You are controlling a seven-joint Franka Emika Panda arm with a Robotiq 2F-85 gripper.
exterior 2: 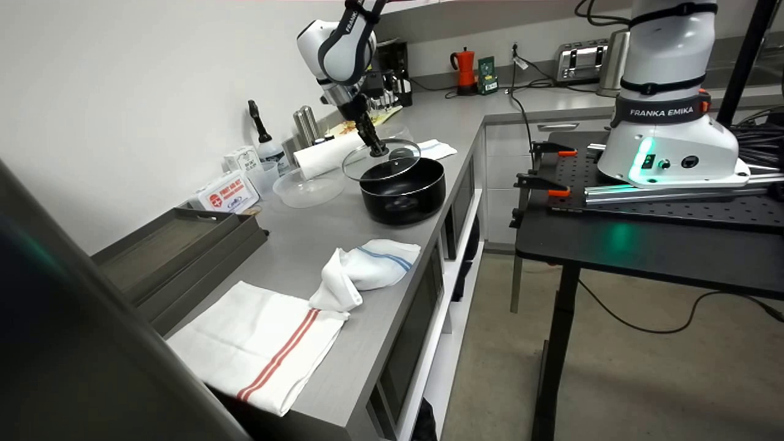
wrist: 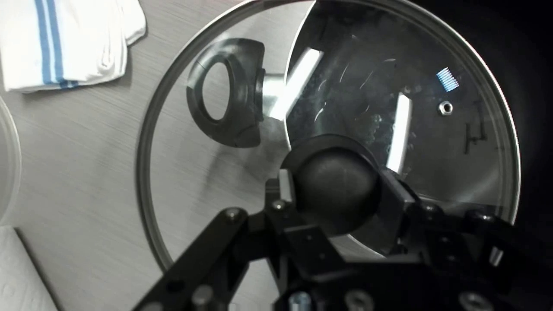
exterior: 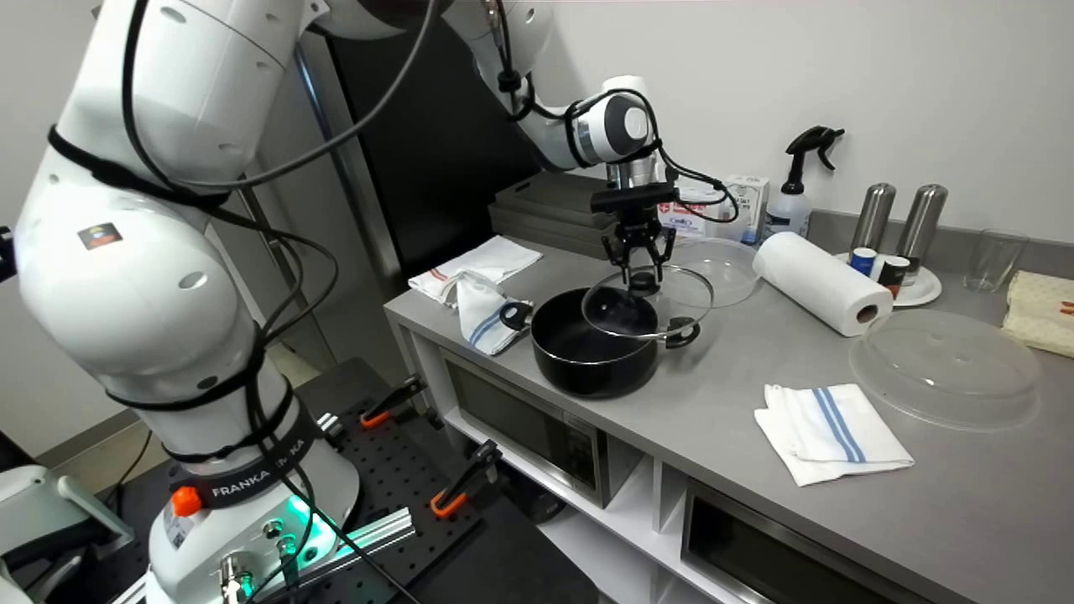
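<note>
My gripper is shut on the round black knob [wrist: 337, 191] of a glass lid [exterior: 685, 292]. The lid covers only part of the black pot [exterior: 594, 367] and reaches past its rim toward the back and right in exterior view 1. One pot handle [wrist: 225, 93] shows through the glass in the wrist view, with bare counter beside it. The pot's open side is uncovered in exterior view 1. Whether the lid rests on the rim or hangs just above it, I cannot tell.
Behind the lid lies a clear plastic cover [exterior: 730, 272], with a paper towel roll [exterior: 821, 282] to its right. Crumpled and folded cloths [exterior 2: 367, 272] lie left of the pot in exterior view 1. Another folded towel [exterior: 833, 433] is at the right, with free counter between.
</note>
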